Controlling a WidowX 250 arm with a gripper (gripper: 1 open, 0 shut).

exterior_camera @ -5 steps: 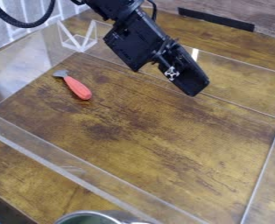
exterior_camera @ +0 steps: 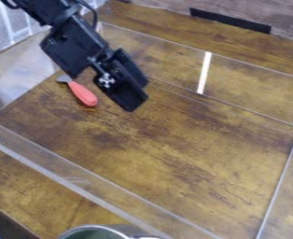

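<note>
A tool with a red handle (exterior_camera: 83,93) and a lighter head lies on the wooden floor of a clear-walled enclosure, at the left. My black gripper (exterior_camera: 127,93) hangs just right of it and partly overlaps its upper part in the view. The fingertips are dark and blurred, so their spacing and what is between them cannot be made out.
Clear walls (exterior_camera: 93,191) surround the work area. A metal pot (exterior_camera: 93,231) stands at the bottom edge. A white strip (exterior_camera: 204,73) is at the back. The middle and right of the floor are free.
My arm has moved left across the view, from the back middle toward the red-handled tool. The tool has not visibly moved.
</note>
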